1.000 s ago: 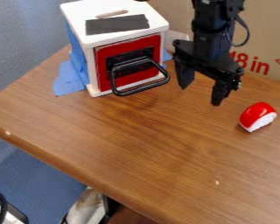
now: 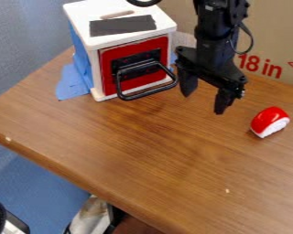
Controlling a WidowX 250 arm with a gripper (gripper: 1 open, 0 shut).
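Observation:
My black gripper (image 2: pixel 203 90) hangs above the wooden table, right of a small white toy oven (image 2: pixel 85 18) with a red door (image 2: pixel 128 54) and a black handle (image 2: pixel 146 91). Its two fingers are spread apart, open, with nothing seen between them. A red and white object (image 2: pixel 269 122), rounded in shape, lies on the table to the right of the gripper.
The wooden table (image 2: pixel 124 155) is clear across its middle and front. Blue tape is stuck to the table by the oven's left side. A cardboard sheet (image 2: pixel 277 55) stands at the back right.
The gripper has shifted slightly left and down toward the oven's side. The oven and the red and white object have not moved.

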